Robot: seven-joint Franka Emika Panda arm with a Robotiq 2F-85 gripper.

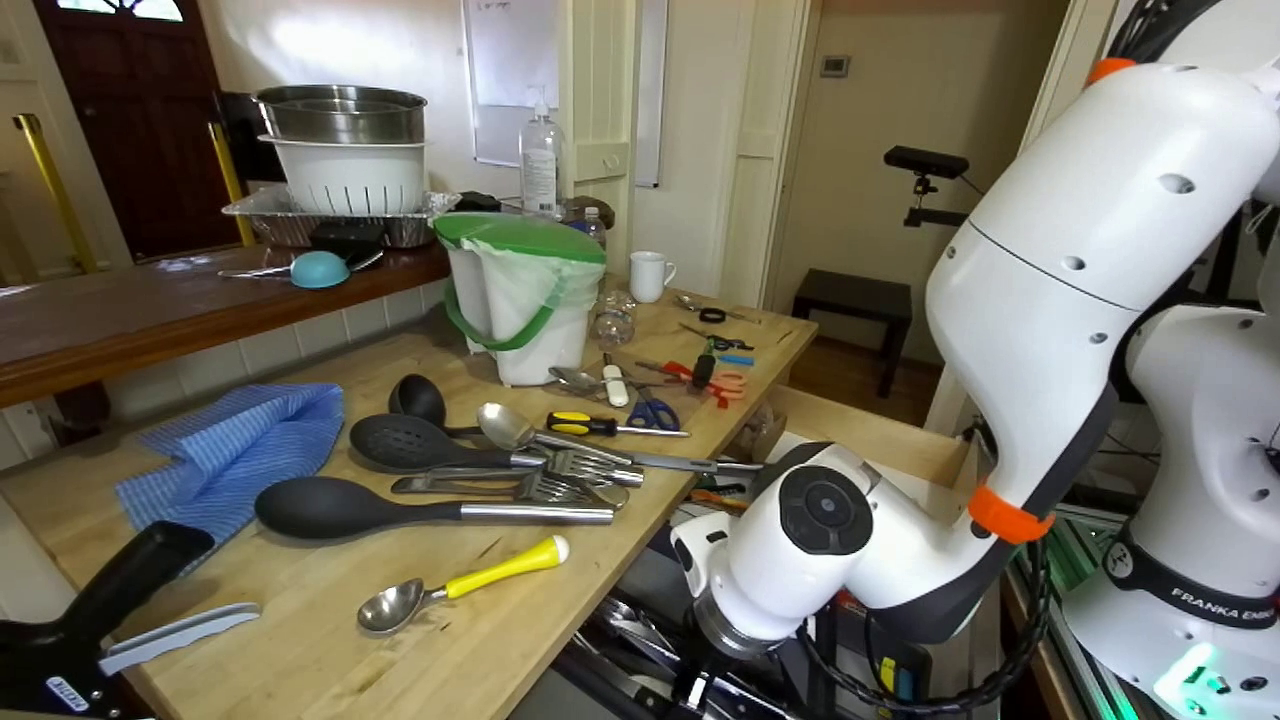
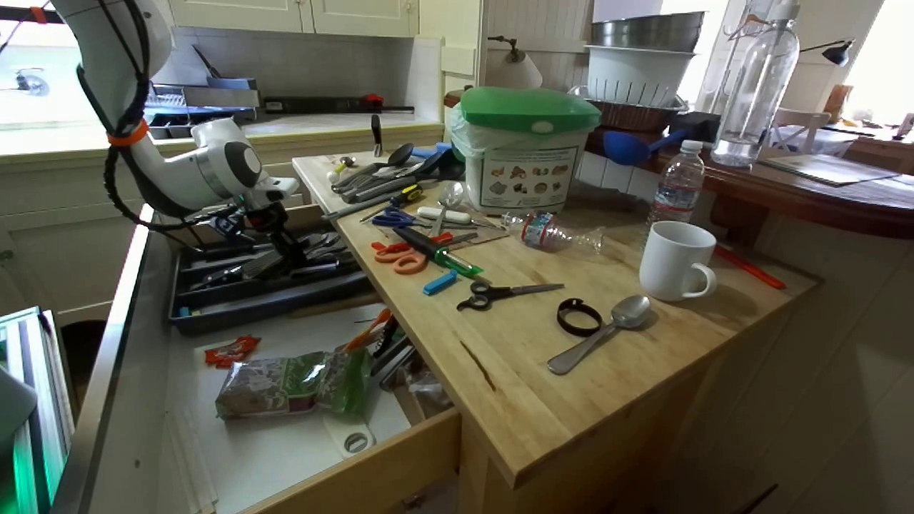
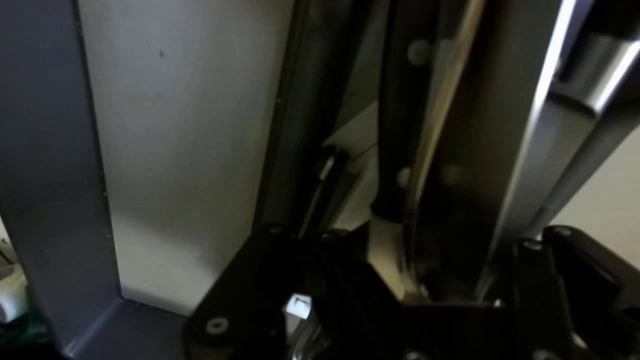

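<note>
My gripper (image 2: 289,250) points down into the black utensil tray (image 2: 257,315) inside the open drawer. It is shut, and nothing shows clearly between its dark fingers. In the wrist view, a black riveted knife handle (image 3: 400,114) and a broad dark blade-like piece (image 3: 510,138) lie close in front of the gripper. Shadow hides the fingertips there, and whether they touch these utensils cannot be told. Metal utensils (image 2: 321,245) lie around the gripper in the tray.
On the wooden counter (image 1: 324,636) beside the drawer lie black spoons (image 1: 348,509), a yellow-handled scoop (image 1: 498,574) and scissors (image 2: 505,294). A green-lidded bucket (image 2: 527,154) stands behind. In the drawer's front part lies a plastic-wrapped packet (image 2: 291,383).
</note>
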